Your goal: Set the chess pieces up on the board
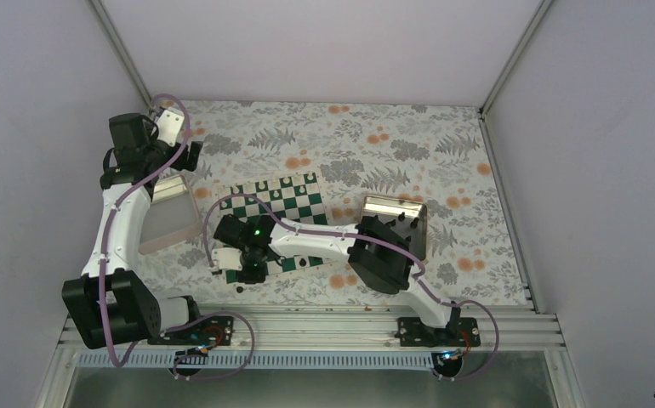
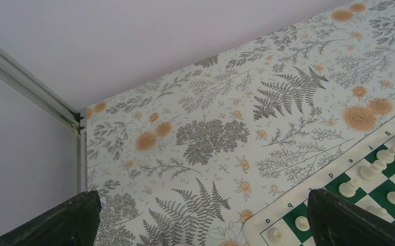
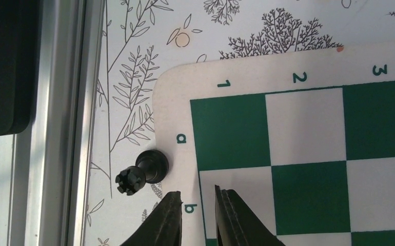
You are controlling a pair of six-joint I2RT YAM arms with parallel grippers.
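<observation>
The black rook is off the chessboard, on the cloth at its edge near the "a" label, its base against or slightly over the white margin. It appears upright. The top view shows the rook just in front of the board's near left corner. Beside it, my right gripper is open, with only a narrow gap and nothing between its fingertips. Square a1 is bare. My left gripper stands wide open and empty at the back left. White pieces occupy the board's far rows.
A metal frame rail runs close by the rook. To the right, a tray holds several dark pieces, partly covered by the right arm. A box stands left of the board. Free cloth lies behind the board.
</observation>
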